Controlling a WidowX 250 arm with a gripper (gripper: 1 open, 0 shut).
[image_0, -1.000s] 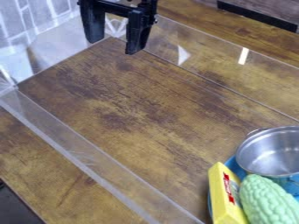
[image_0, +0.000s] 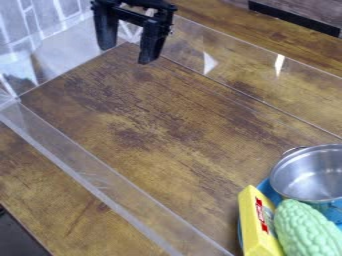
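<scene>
My black gripper (image_0: 127, 38) hangs over the back left of the wooden table, its two fingers apart and pointing down, with nothing seen between them. At the lower right a metal pot (image_0: 310, 175) sits beside a yellow box (image_0: 261, 220) and a pale green, bumpy vegetable-like object (image_0: 305, 230), all grouped on something blue.
Clear plastic walls border the work area along the left and back. The middle of the wooden table (image_0: 160, 130) is bare. A dark strip runs along the top right edge.
My gripper is slightly lower in the view than a second ago. The objects at the lower right have not moved.
</scene>
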